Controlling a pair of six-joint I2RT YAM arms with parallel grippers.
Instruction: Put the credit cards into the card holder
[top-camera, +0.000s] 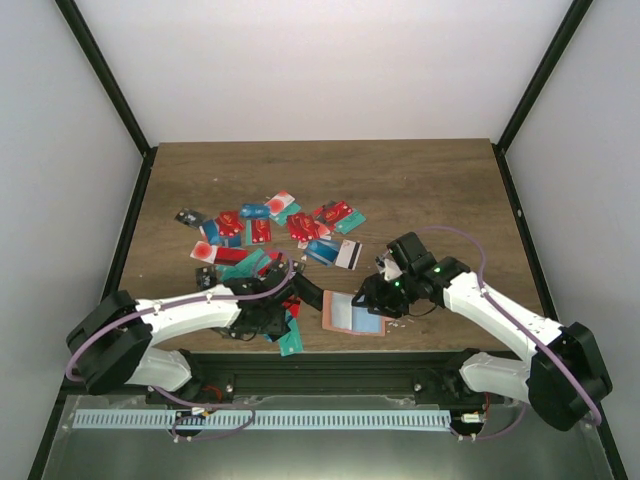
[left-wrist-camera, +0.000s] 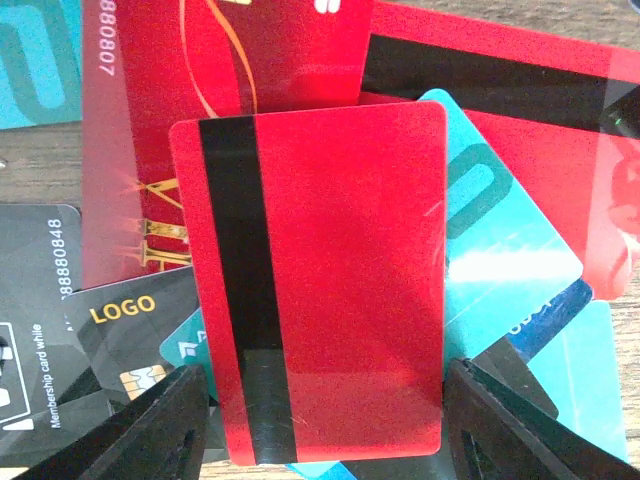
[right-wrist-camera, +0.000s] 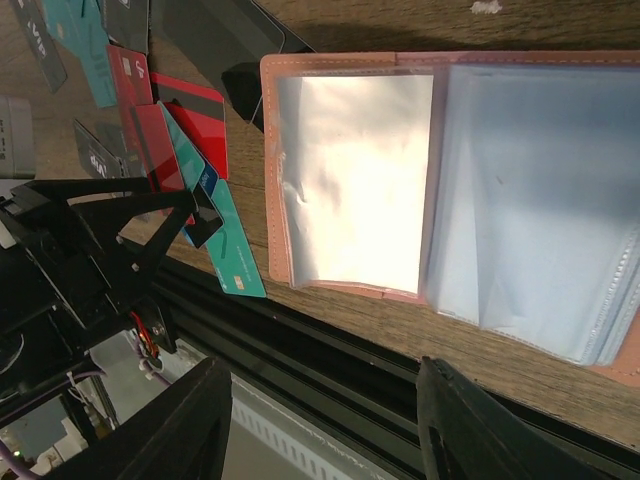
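Observation:
A pile of cards (top-camera: 228, 255) covers the left half of the table. In the left wrist view, a red card with black stripe (left-wrist-camera: 350, 280) lies on top, between the fingers of my left gripper, which stand apart at its lower edges; whether they touch it is unclear. The open card holder (right-wrist-camera: 355, 180) has clear pockets and a tan edge. My right gripper is open above the holder's near edge, nothing between its fingers. In the right wrist view the left gripper is at the cards, left of the holder.
Bare wood (top-camera: 420, 180) spans the back and right of the table. A dark card (right-wrist-camera: 220, 60) lies beside the holder's upper left corner. The table's front edge runs just below the holder and the pile.

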